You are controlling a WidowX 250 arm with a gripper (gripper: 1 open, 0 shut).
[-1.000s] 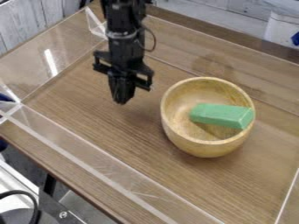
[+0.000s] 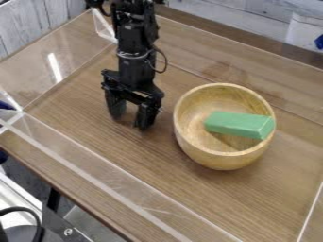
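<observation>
My black gripper [image 2: 131, 106] is low over the wooden table, left of a tan round bowl [image 2: 209, 151]. Its dark fingers are spread open; whether anything dark lies between or under them I cannot tell. A green block [image 2: 239, 125] rests in the bowl, toward its right side.
The table [image 2: 101, 180] is clear in front and to the left of the gripper, and behind the bowl. A black cable lies at the bottom left corner. Small objects are cut off at the left and top right edges.
The gripper has come down and forward toward the front of the table, beside the bowl. The bowl and green block look unmoved.
</observation>
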